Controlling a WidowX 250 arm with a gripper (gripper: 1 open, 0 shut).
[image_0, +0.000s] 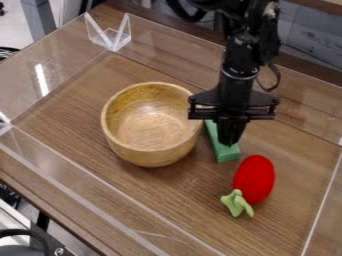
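A black robot gripper (230, 128) hangs over a green block (223, 150) on the wooden table, just right of a large yellow-tan bowl (140, 128). The gripper's fingertips are low at the block's upper part, partly hiding it; whether anything is between them cannot be made out. A red oval object (255, 178) with a light green tip (237, 203) lies to the front right of the block.
A clear plastic holder (110, 32) stands at the back left. The table (80, 190) is open at the front left and to the right. Black cables lie at the lower left edge.
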